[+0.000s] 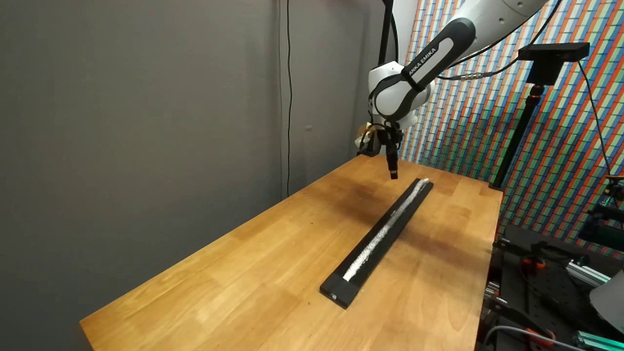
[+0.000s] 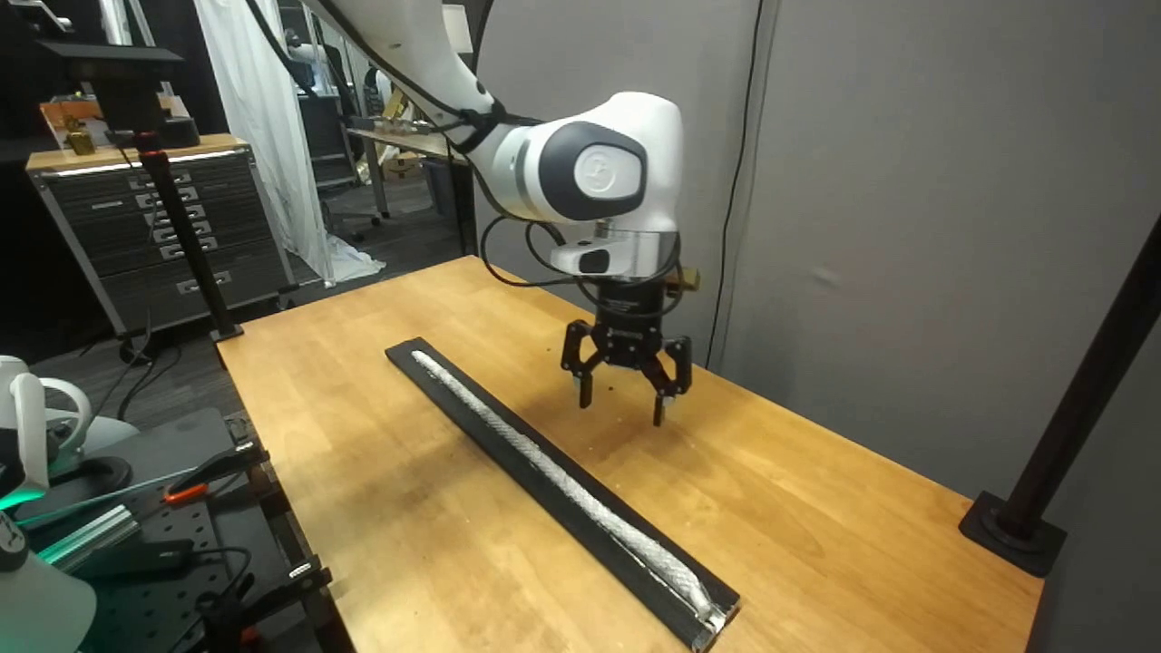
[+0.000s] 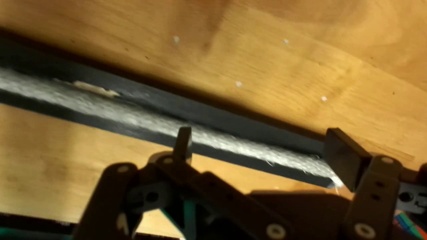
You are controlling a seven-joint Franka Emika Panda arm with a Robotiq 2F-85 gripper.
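A long black channel (image 1: 334, 283) lies slantwise on the wooden table, with a white braided strand (image 1: 380, 234) running along its groove. In exterior view 2 the strand (image 2: 566, 479) reaches the channel's near end, where its tip looks frayed. My gripper (image 2: 620, 412) hangs above the table, beside the channel on its wall side. Its fingers stand wide apart with only air between them. The wrist view shows the strand (image 3: 240, 146) passing beyond the open gripper, one fingertip overlapping the frayed end in the picture. A pale nick (image 3: 96, 88) shows on the channel there.
The table (image 1: 234, 281) is bare apart from the channel and small white specks. A grey wall (image 1: 146, 117) borders one long side. Black posts (image 2: 1078, 414) stand at the corners. A cart with tools (image 2: 163, 566) adjoins the other side.
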